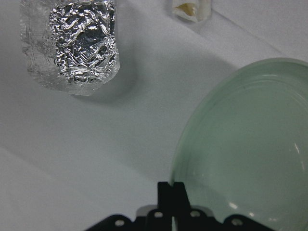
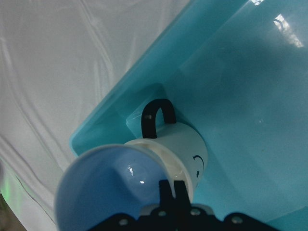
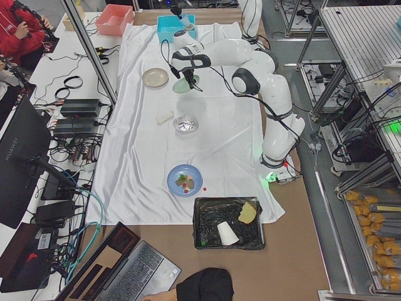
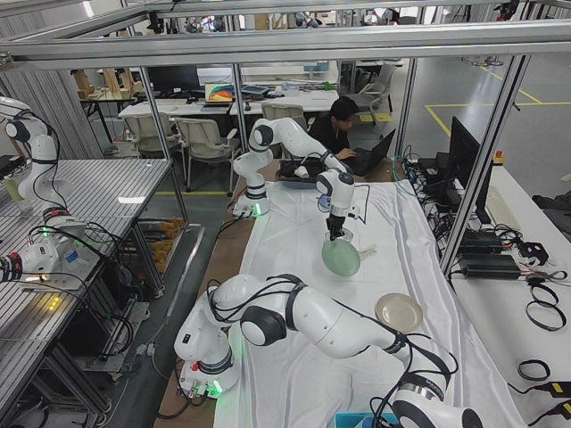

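My left gripper is shut on the rim of a green plate (image 1: pixel 245 144), which lies over the white cloth beside a foil-lined plastic container (image 1: pixel 82 43). My right gripper is shut on the rim of a blue cup (image 2: pixel 101 187), which is at the corner of a turquoise bin (image 2: pixel 240 110). A white mug (image 2: pixel 183 149) with a black handle lies inside that bin, partly hidden behind the cup.
A beige plate (image 4: pixel 399 312) lies near the green one. A blue plate with scraps (image 3: pixel 185 180) and a black lined tray (image 3: pixel 229 222) are at the other end. The cloth between is mostly clear.
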